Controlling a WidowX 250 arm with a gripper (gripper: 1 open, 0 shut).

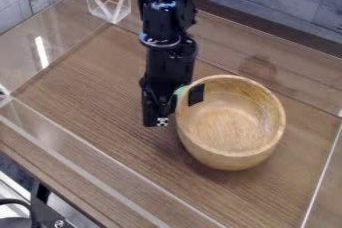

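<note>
The black arm hangs down from the top centre of the camera view, with its gripper [174,106] low over the table at the left rim of a tan round bowl [229,122]. A small green patch shows at the bowl's rim beside the gripper, partly hidden by it. The gripper looks shut; whether anything is between its fingers cannot be made out.
The wooden table [94,132] is clear to the left and in front. A clear plastic object [107,2] stands at the back left near the wall. A black cable lies at the lower left corner.
</note>
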